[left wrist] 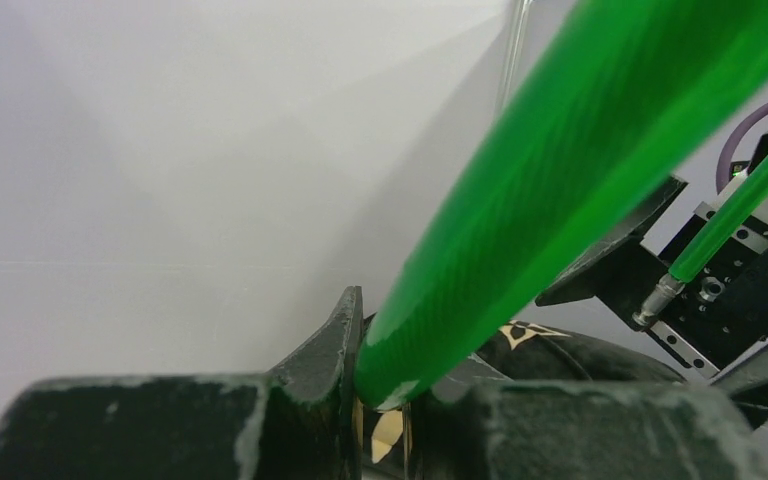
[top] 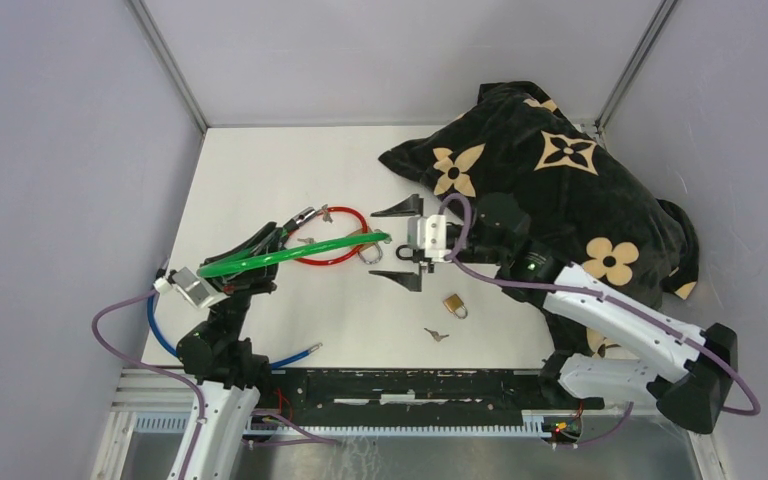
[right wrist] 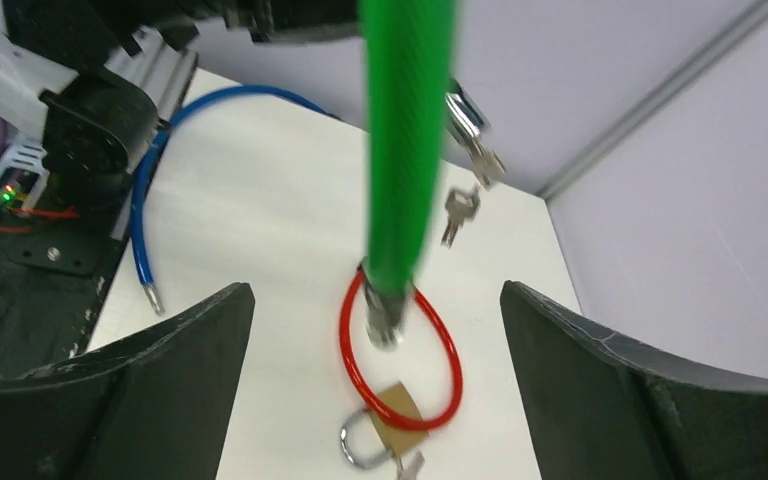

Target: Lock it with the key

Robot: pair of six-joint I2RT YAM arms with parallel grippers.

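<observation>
A green cable lock (top: pixel 300 250) has its cable held next to its black and silver lock head (top: pixel 305 216) by my left gripper (top: pixel 285 230), which is shut on it at the left. Keys (right wrist: pixel 460 212) hang from the head's end in the right wrist view. The cable runs nearly straight to the right, and its free metal tip (left wrist: pixel 658 300) is outside the lock head. At that tip my right gripper (top: pixel 373 243) stands wide open, its fingers (right wrist: pixel 140 375) apart on both sides of the cable without touching it. The left gripper's hold is mostly hidden by the cable in the left wrist view.
A red cable loop (top: pixel 362 216) lies on the table below the green cable, with a brass padlock (right wrist: pixel 400 415) by it. Another padlock (top: pixel 455 305) and keys (top: pixel 436 334) are nearer the front. A blue cable (top: pixel 288 360) lies front left; a black patterned cloth (top: pixel 600 190) covers the right.
</observation>
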